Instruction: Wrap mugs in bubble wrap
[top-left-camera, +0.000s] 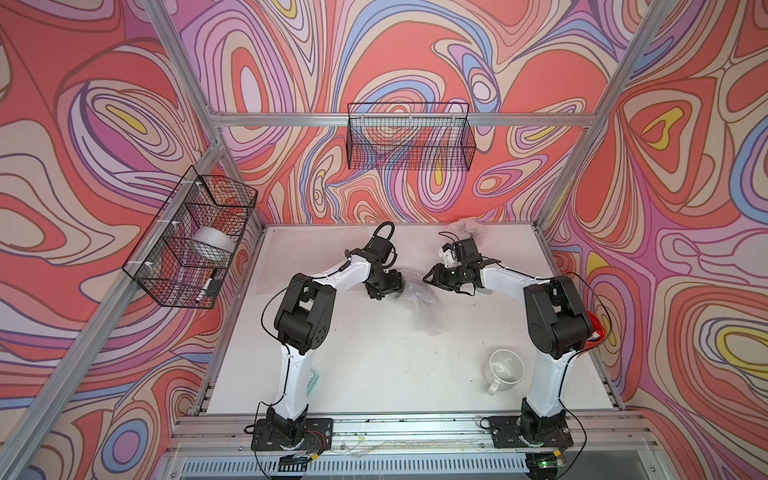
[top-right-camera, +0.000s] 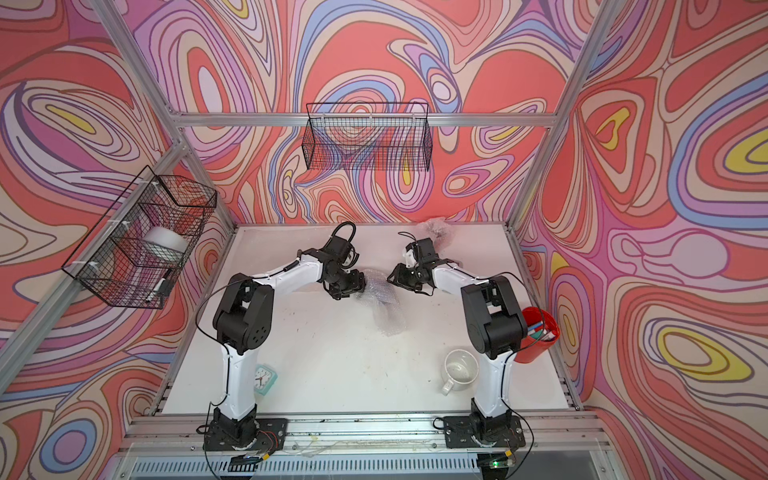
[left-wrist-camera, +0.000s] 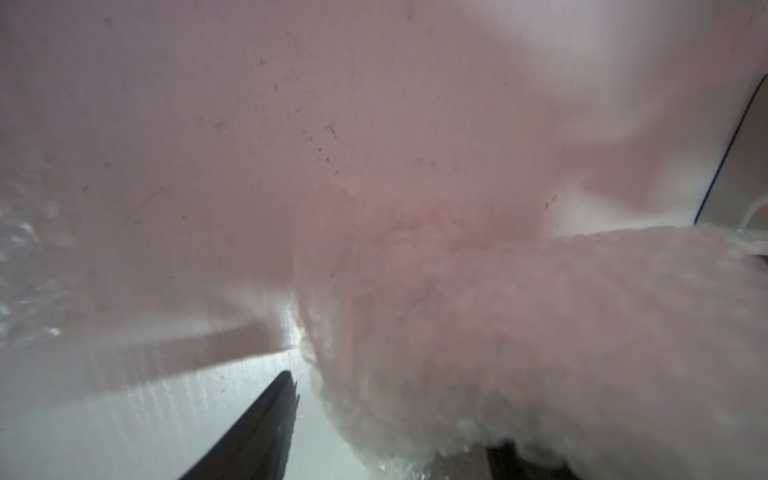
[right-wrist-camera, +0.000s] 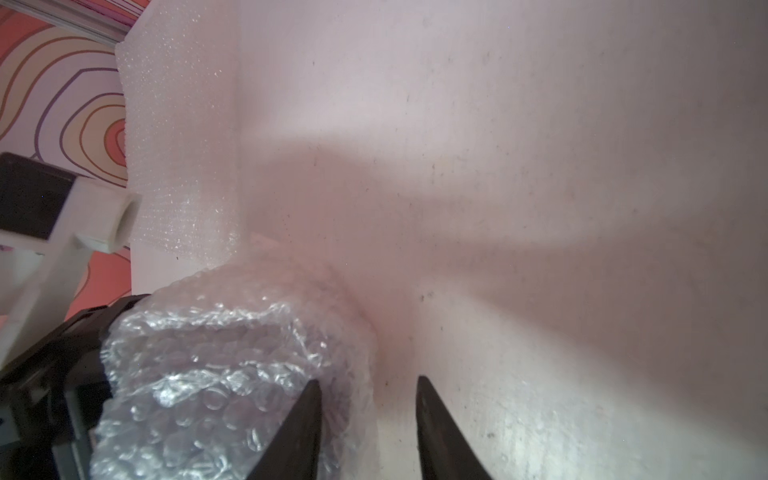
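Note:
A crumpled bundle of clear bubble wrap (top-left-camera: 417, 297) lies mid-table between my two grippers; whether it encloses a mug cannot be made out. My left gripper is at the bundle's left side, its fingers apart, one finger (left-wrist-camera: 264, 428) over bare table and the other largely covered by wrap. From the right, my right gripper stands open, one finger (right-wrist-camera: 300, 428) against or in front of the wrap (right-wrist-camera: 232, 384) and the other clear of it. A white mug (top-left-camera: 505, 369) sits at the front right, unwrapped.
Another piece of bubble wrap (top-left-camera: 468, 228) lies at the back edge. A red bin (top-right-camera: 537, 345) stands at the right edge, a light-blue clock (top-right-camera: 265, 378) at the front left. Wire baskets hang on the left and back. The front middle of the table is free.

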